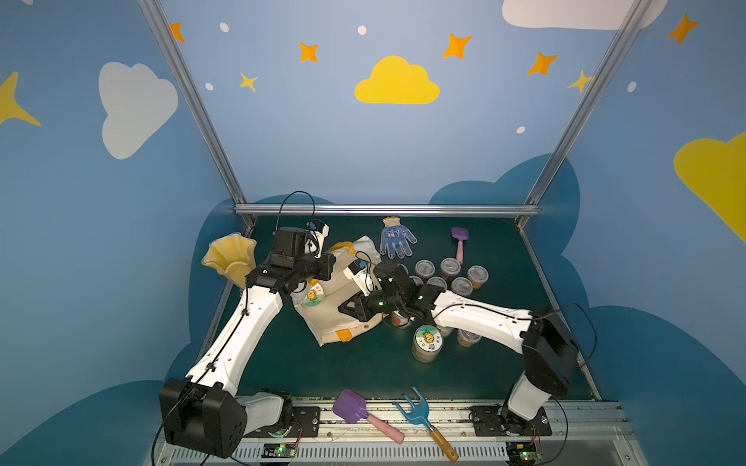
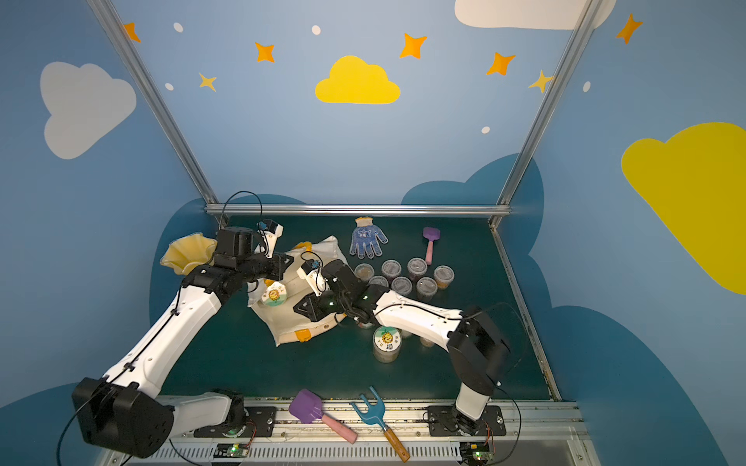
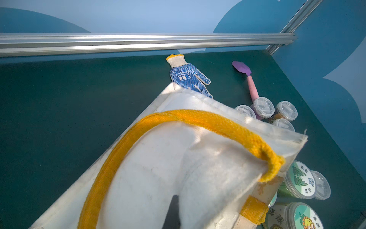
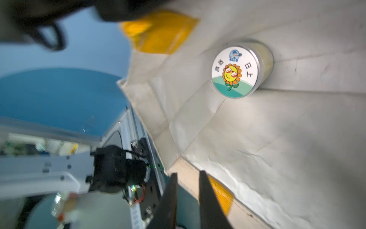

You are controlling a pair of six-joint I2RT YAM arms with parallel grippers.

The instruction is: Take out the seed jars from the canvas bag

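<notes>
The canvas bag [image 1: 330, 312] lies spread on the table, mouth open. Inside it one seed jar [image 4: 234, 72] with a sunflower lid rests on the cloth, and its lid [image 2: 274, 294] also shows from above. My left gripper [image 1: 329, 266] is over the bag's upper left; in its wrist view a single dark fingertip [image 3: 172, 215] shows against the white cloth. It is shut; whether cloth is pinched is hidden. Over the bag's front right part, my right gripper has its fingers apart and empty, with the jar some distance from the tips.
Several clear-lidded jars [image 1: 449, 268] stand to the right, partly under my right arm, with a big jar [image 1: 426, 344] in front. A glove [image 1: 397, 240] and a purple shovel [image 1: 459, 240] lie at the back. A yellow pot [image 1: 230, 258] stands far left. Another purple shovel and a blue fork lie at the table's front edge.
</notes>
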